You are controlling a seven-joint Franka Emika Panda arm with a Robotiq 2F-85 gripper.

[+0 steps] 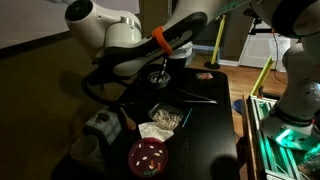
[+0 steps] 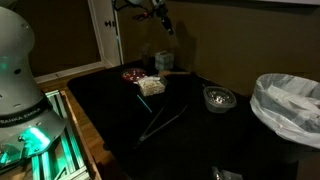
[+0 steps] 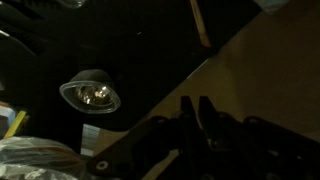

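Observation:
High over the back of the table, my gripper shows its dark fingertips close together in the wrist view. It looks shut, but the picture is too dark to show what is between the fingers. In exterior view 2 the gripper [image 2: 166,20] is near the top edge, well above the tabletop. A grey canister [image 1: 104,122] and a darker round container [image 1: 87,150] stand below the arm at the wall side. Beside them lie a red plate [image 1: 148,157] with small bits on it and a white cloth [image 1: 156,131].
A tray of pale pieces [image 1: 166,115] and a green pen [image 2: 145,103] lie mid-table. A clear bowl [image 2: 219,98] and a white bag-lined bin [image 2: 288,101] are on the other side. Long dark utensils [image 2: 160,127] cross the table, whose front part is bare.

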